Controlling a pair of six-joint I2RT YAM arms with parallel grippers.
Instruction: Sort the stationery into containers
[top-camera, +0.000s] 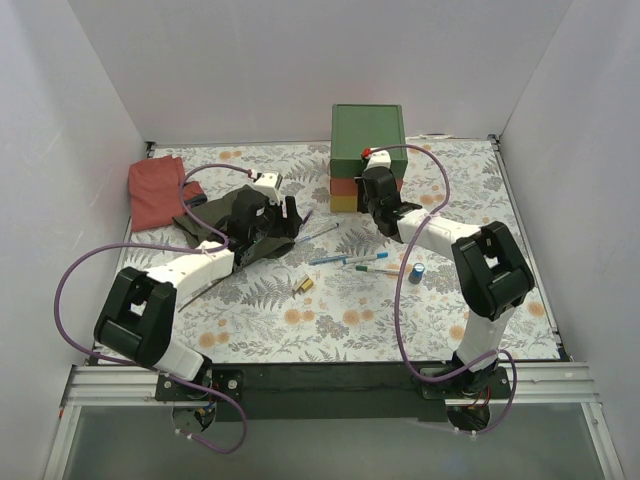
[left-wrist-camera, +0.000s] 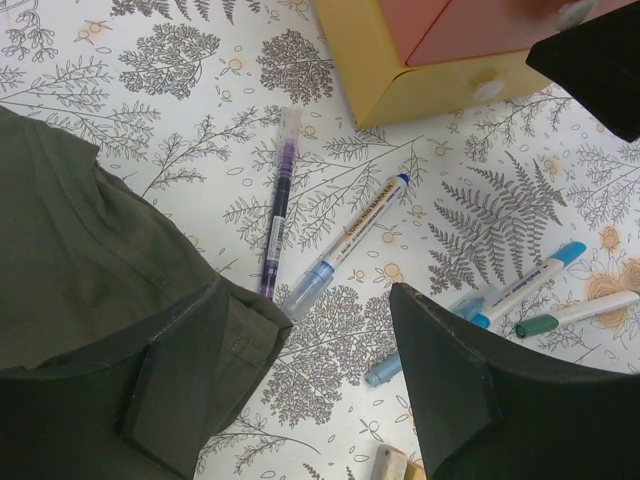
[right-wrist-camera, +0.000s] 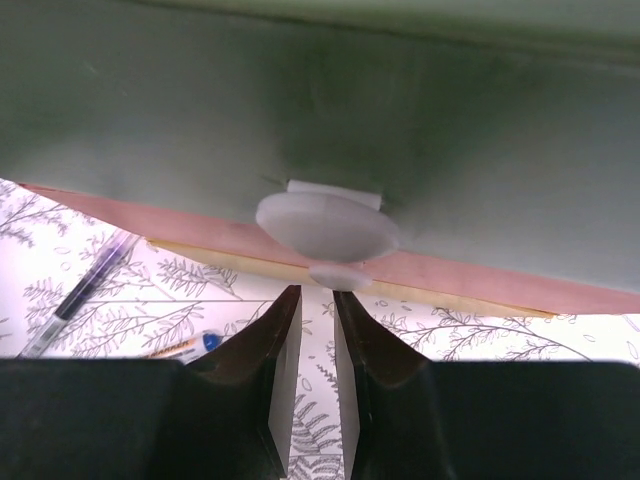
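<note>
The green-topped drawer box (top-camera: 368, 130) stands at the back, its pink and yellow drawers below. My right gripper (top-camera: 364, 190) is at its front face. In the right wrist view its narrow fingers are a little apart, just below the white knob (right-wrist-camera: 326, 222) of the green drawer, with nothing between the fingertips. My left gripper (top-camera: 292, 216) hangs over the dark cloth's edge, fingers apart and empty. Below it lie a purple pen (left-wrist-camera: 281, 205), a blue-capped marker (left-wrist-camera: 350, 240), more blue markers (left-wrist-camera: 530, 284) and a green-capped marker (left-wrist-camera: 578, 314).
A dark green cloth (top-camera: 215, 212) covers the left, with a red cloth (top-camera: 157, 192) behind it. A blue cylinder (top-camera: 416, 271) stands at the right, and a small yellowish item (top-camera: 303, 285) lies near the middle. The front of the table is clear.
</note>
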